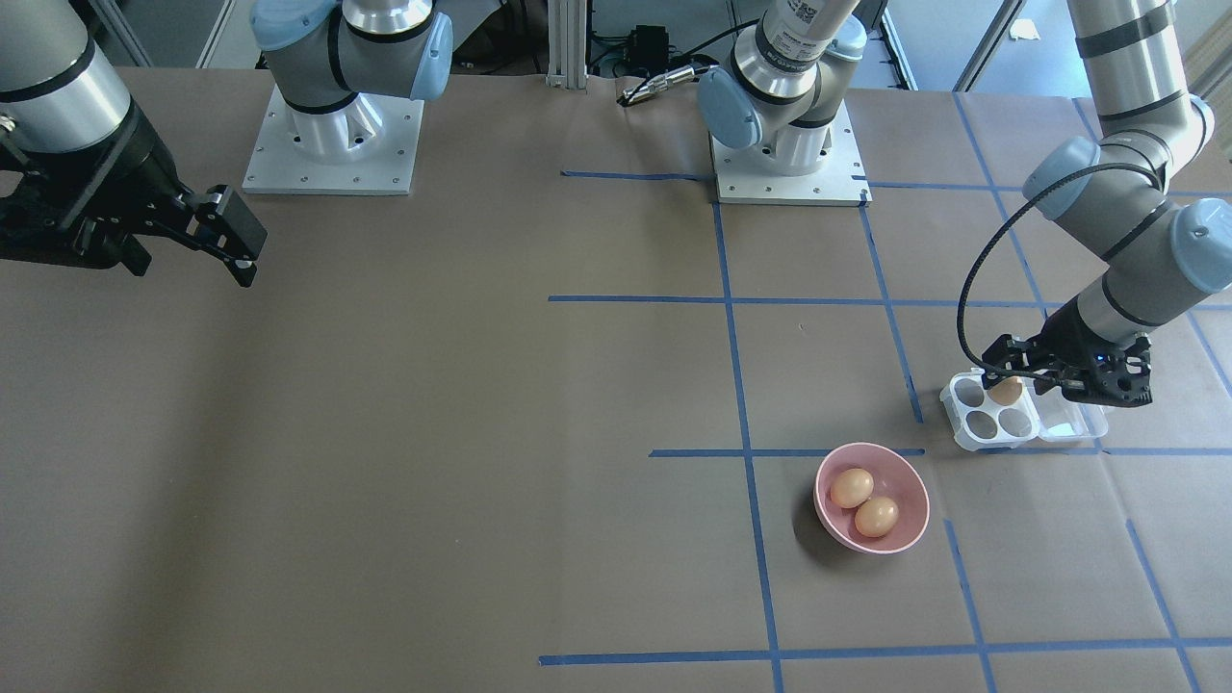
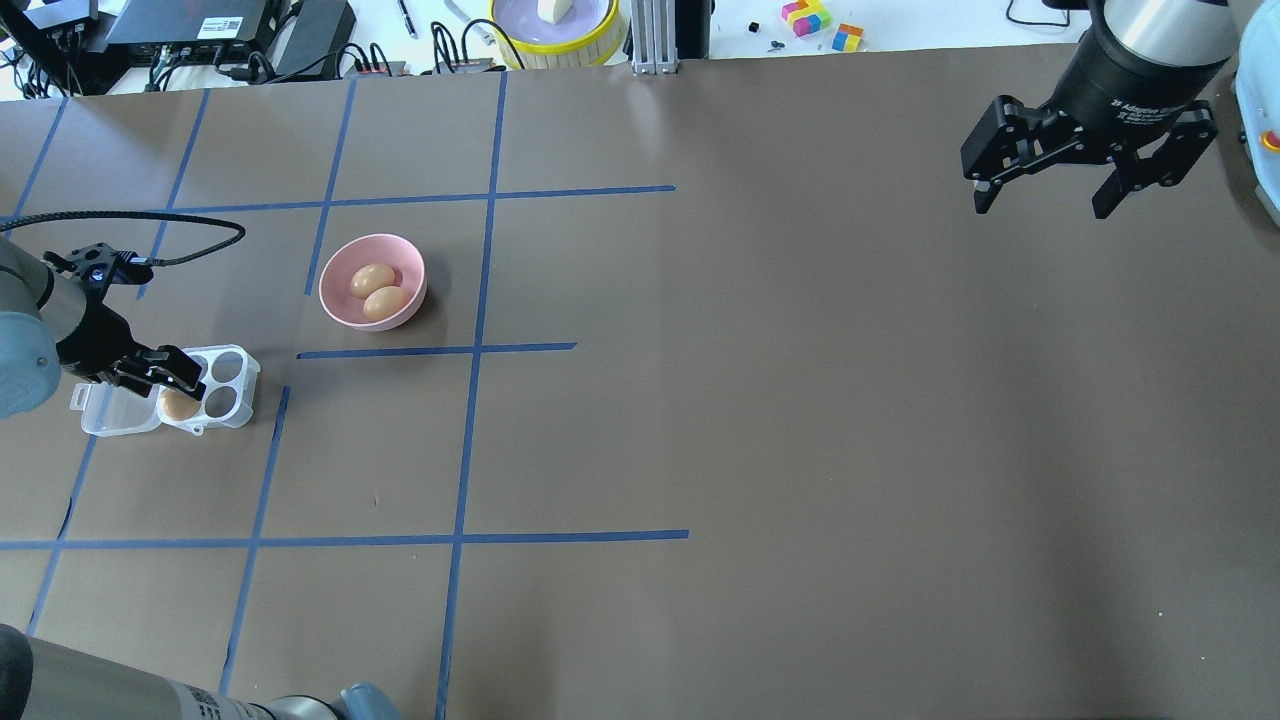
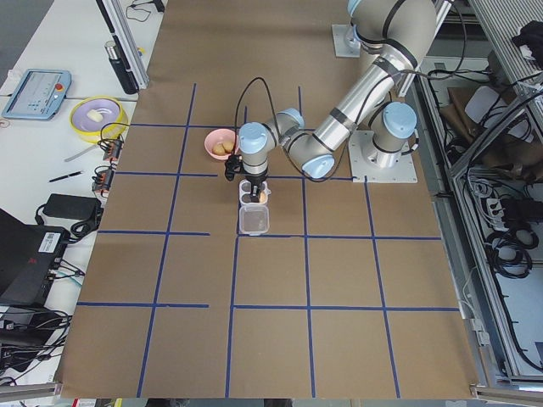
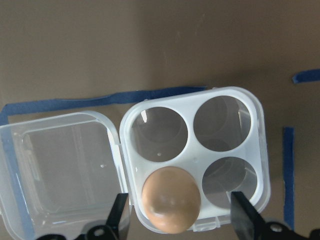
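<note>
A white four-hole egg carton (image 4: 195, 122) with its clear lid (image 4: 60, 170) open beside it sits on the taped table. One tan egg (image 4: 171, 199) is in a hole of it; the other three holes are empty. My gripper is over that egg, its fingers apart, one on either side in the wrist view; in the front view it partly hides the egg. A pink bowl (image 1: 825, 485) holds two eggs (image 1: 851, 486) in front of the carton.
Other arms stand around the table, one with a black gripper (image 2: 1086, 144) at the top right of the top view. The middle of the table (image 2: 780, 396) is clear.
</note>
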